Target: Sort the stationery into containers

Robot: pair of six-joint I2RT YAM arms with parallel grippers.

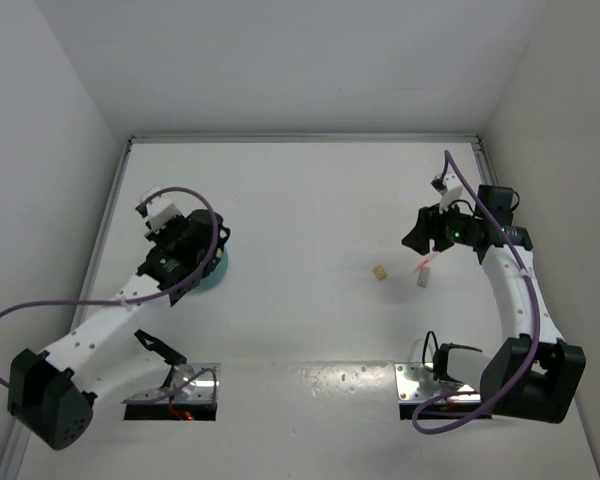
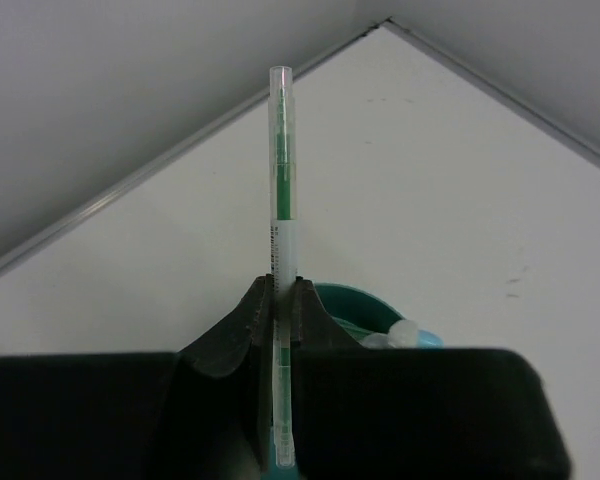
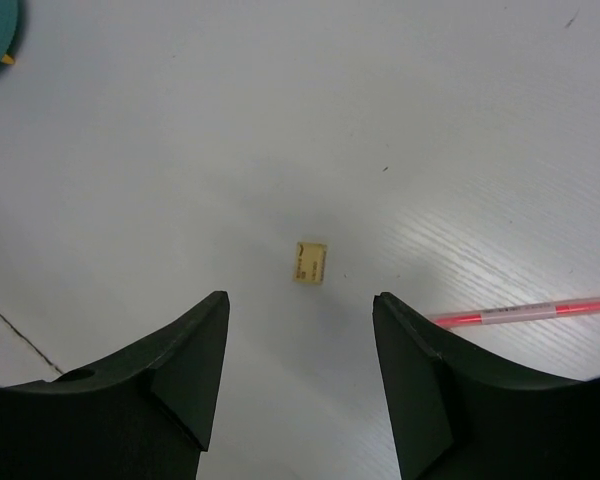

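Note:
In the left wrist view my left gripper is shut on a green pen [image 2: 284,190] with a clear cap, which stands upright between the fingers. Just behind it shows the teal round container [image 2: 355,304] with things in it; from above, my left arm covers most of that container [image 1: 212,277]. My right gripper is open and empty over the right side of the table. Ahead of its fingers lies a small tan block [image 3: 310,263], and a red pen [image 3: 520,313] rests to the right. A small grey block [image 1: 423,277] lies by that pen.
The middle of the white table [image 1: 295,230] is clear between the two arms. Raised metal rails [image 1: 310,137] edge the table at the back and sides, with walls beyond them.

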